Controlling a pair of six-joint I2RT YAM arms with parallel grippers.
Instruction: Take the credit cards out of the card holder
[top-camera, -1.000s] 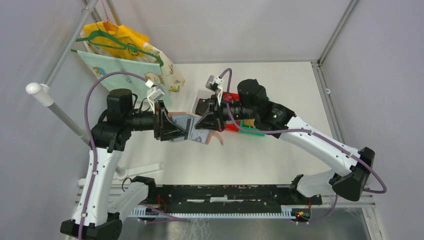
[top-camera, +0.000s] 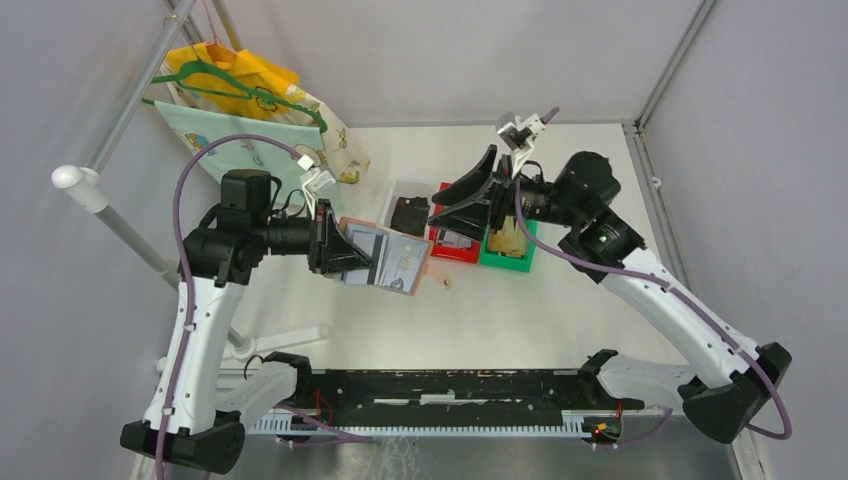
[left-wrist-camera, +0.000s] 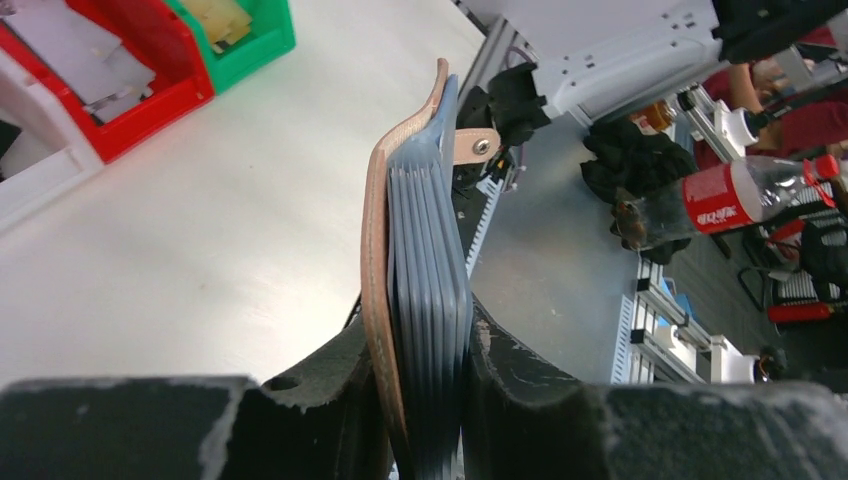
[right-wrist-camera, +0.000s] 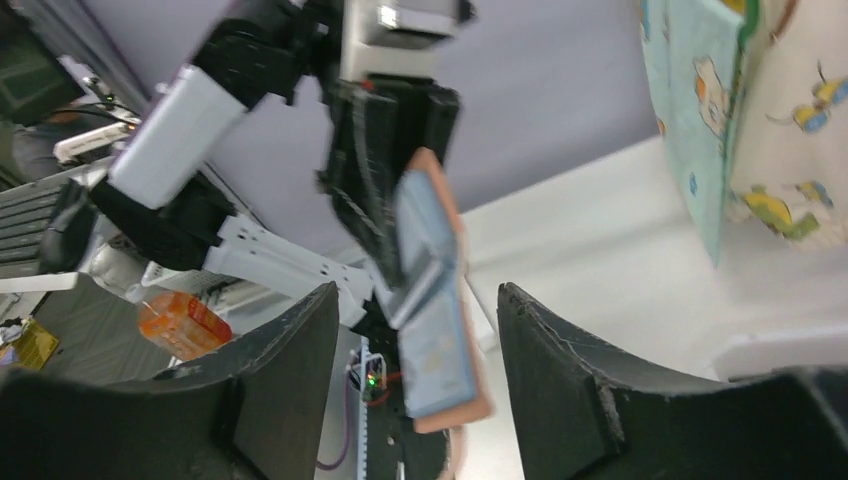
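Note:
The card holder (top-camera: 402, 262) is splayed flat-on in the top view, a tan-edged booklet with clear sleeves and a printed card showing. My left gripper (top-camera: 362, 262) is shut on its left part. Edge-on in the left wrist view, the holder's stacked clear sleeves (left-wrist-camera: 425, 250) and tan cover (left-wrist-camera: 376, 260) rise from between the fingers, with a snap strap (left-wrist-camera: 476, 146) at the side. To the right of and beyond the holder, my right gripper (top-camera: 437, 210) is open and clear of it. Its spread fingers (right-wrist-camera: 305, 350) have nothing between them; the holder (right-wrist-camera: 435, 320) appears farther off, blurred.
Behind the holder stand a white bin (left-wrist-camera: 50, 180) with a black item, a red bin (left-wrist-camera: 160, 122) and a green bin (left-wrist-camera: 268, 42) with cards inside. Hanging clothes (top-camera: 250, 110) fill the back left. The front of the white table (top-camera: 450, 330) is free.
My right gripper, at the holder's right part a second ago, is now open and away to the right and toward the bins. The left gripper and holder have barely moved.

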